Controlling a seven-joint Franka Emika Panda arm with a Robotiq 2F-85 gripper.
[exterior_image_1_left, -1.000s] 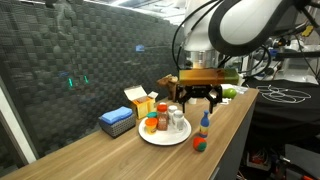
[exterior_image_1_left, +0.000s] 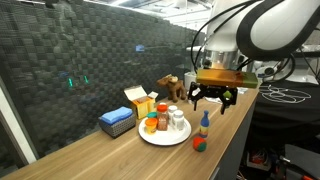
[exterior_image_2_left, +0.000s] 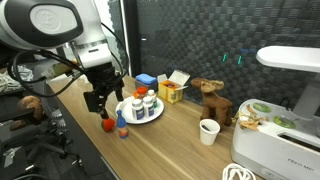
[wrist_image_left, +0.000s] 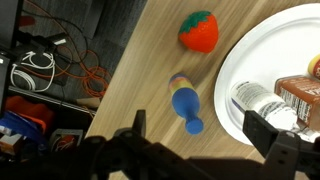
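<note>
Above the table my gripper is open, its two dark fingers far apart and nothing gripped. Below and between them in the wrist view is a blue bottle (wrist_image_left: 184, 100) with an orange-toned band; in exterior view 1 the bottle (exterior_image_1_left: 205, 122) stands upright on the table, under the gripper (exterior_image_1_left: 210, 105). Beside it lies a red strawberry (wrist_image_left: 199, 32) with a green top. A white plate (wrist_image_left: 236, 63) holds several small jars, among them a white-capped jar (wrist_image_left: 264, 105) close to the right finger.
Behind the plate are a yellow box (exterior_image_1_left: 140, 103), a grey basket with a blue cloth on top and a toy deer (exterior_image_2_left: 214, 103). A white cup (exterior_image_2_left: 209, 130) and a white plant grower (exterior_image_2_left: 280, 138) stand farther along. The bottle is near the table edge; cables lie beyond it.
Over the last second my gripper has moved right in exterior view 1, from beside the plate to over the blue bottle. The objects on the table have stayed put.
</note>
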